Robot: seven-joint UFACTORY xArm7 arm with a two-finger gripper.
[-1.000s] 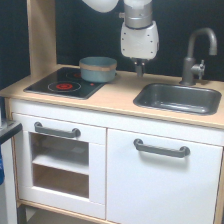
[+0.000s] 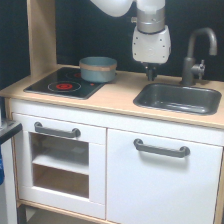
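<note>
A blue-grey pot (image 2: 98, 70) stands upright at the back right of the black stove top (image 2: 62, 84). To the right of the pot, apart from it, my gripper (image 2: 151, 76) points down over the back of the counter, near the left end of the sink (image 2: 178, 97). Its dark fingers are small against the dark wall, so whether they are open or shut does not show. No object is visible hanging below them.
A tall grey faucet (image 2: 196, 58) rises behind the sink, to the gripper's right. Bare wooden counter (image 2: 118, 98) lies between stove and sink. Below are an oven door (image 2: 55, 131) and a white cabinet door (image 2: 162, 180), both with dark handles.
My arm and gripper have moved to the right and slightly lower, away from the pot. The pot, faucet and doors look unmoved.
</note>
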